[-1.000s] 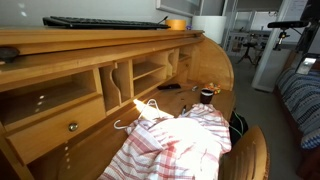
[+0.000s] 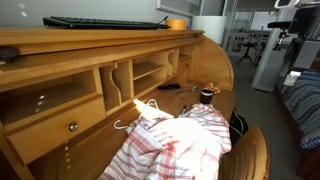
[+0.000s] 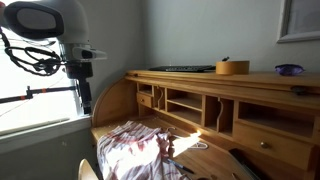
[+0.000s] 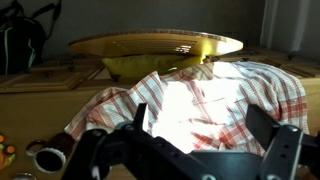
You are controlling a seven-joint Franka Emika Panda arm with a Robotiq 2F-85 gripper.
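A white cloth with red checks (image 2: 172, 148) lies rumpled on the wooden desk. In the wrist view the cloth (image 4: 228, 104) spreads below my gripper, its middle washed out by bright light. My fingers stand wide apart, with the cloth visible beyond them. Exterior view 2 has the arm (image 3: 74, 45) raised at the left, by the window, with its fingers (image 3: 86, 97) pointing down above the level of the cloth (image 3: 133, 148). Clear space separates the gripper from the cloth.
A dark mug (image 2: 206, 96) stands at the desk's far end. Cubbies and a drawer (image 2: 60, 128) line the desk's back, with a keyboard (image 2: 105, 23) on the shelf above. A wooden chair back (image 4: 155, 43) rises at the desk's edge, near a yellow-green cushion (image 4: 150, 66).
At the upper right of exterior view 1, the arm has shifted slightly and more of its gripper end shows. The cloth and desk items stay put.
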